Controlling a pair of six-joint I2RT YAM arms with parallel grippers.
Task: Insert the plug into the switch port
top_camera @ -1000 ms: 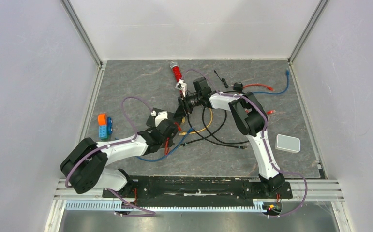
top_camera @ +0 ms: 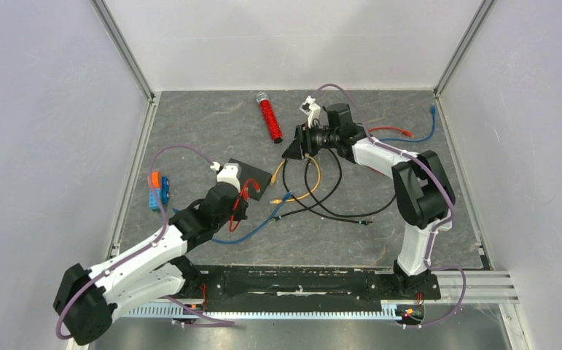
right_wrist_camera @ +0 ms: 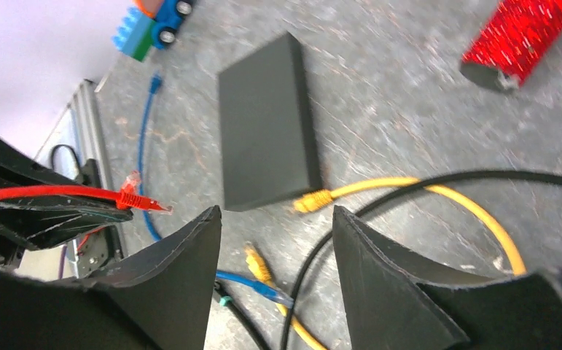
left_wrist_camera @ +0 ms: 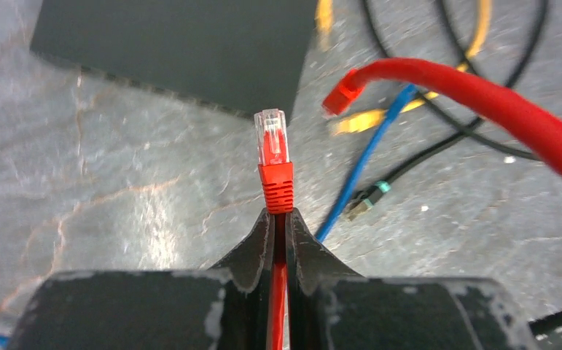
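Observation:
My left gripper is closed on a red cable; its clear-tipped plug (left_wrist_camera: pixel 273 153) sticks out beyond the fingertips, and another red cable end (left_wrist_camera: pixel 438 76) arches at the right of the left wrist view. A dark flat box (right_wrist_camera: pixel 263 124) lies on the floor beyond; whether it is the switch cannot be told, and no port is visible. My right gripper stands open with nothing between its fingers, up and to the right of the box in the top view (top_camera: pixel 299 146).
Yellow (right_wrist_camera: pixel 482 219), black and blue (left_wrist_camera: pixel 365 160) cables tangle over the middle floor. A red glittery cylinder (top_camera: pixel 269 117) lies at the back, toy blocks (top_camera: pixel 158 191) at the left. Walls border both sides.
My left arm has drawn back toward the front left, carrying the red cable. My right arm has moved up and to the right, away from the left gripper.

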